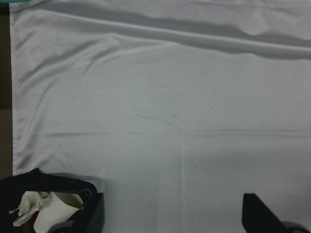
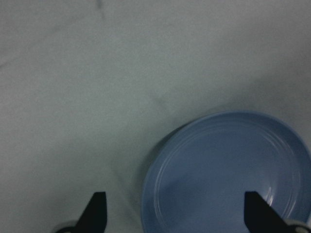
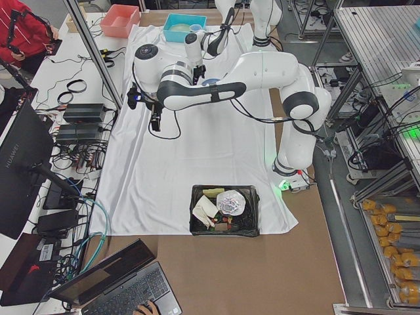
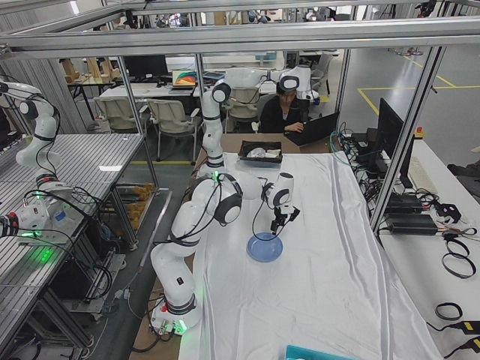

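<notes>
A blue plate lies on the white cloth; in the right wrist view it fills the lower right. My right gripper hangs low just above it, its black fingers apart with nothing visible between them. My left gripper is raised over the cloth, away from the plate; in the left wrist view both dark fingers show, wide apart, so it is open. A black bin holds white crumpled items, a silvery bag and other small things.
A teal tray with a cup stands at the far end, near a pink bin on the side table. Monitors, cables and a laptop border the cloth. Much of the cloth is clear.
</notes>
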